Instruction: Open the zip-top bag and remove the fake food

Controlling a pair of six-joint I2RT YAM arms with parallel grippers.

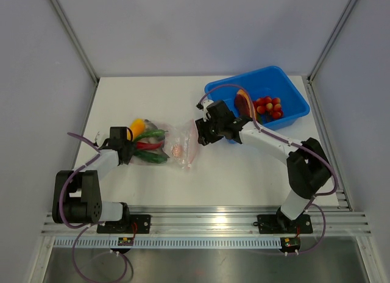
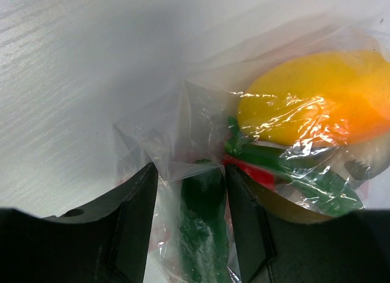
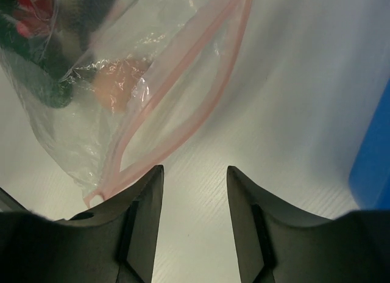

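The clear zip top bag (image 1: 183, 136) lies at the table's left-centre, its pink-edged mouth (image 3: 201, 115) parted and facing right. Inside show a yellow pepper (image 2: 304, 100), green peppers (image 1: 150, 156), a red pepper (image 1: 148, 146) and a small orange-pink round piece (image 3: 116, 82). At the closed end, my left gripper is shut on the bag's plastic, with a green pepper just below. My right gripper stands open beside the bag's mouth, nothing between its fingers; the left one of them is close to the pink edge.
A blue bin (image 1: 292, 88) stands at the back right, holding several red round fruits (image 1: 269, 106) and a long brown-orange item (image 1: 244, 103). My right arm passes in front of the bin's near side. The table's front centre is bare.
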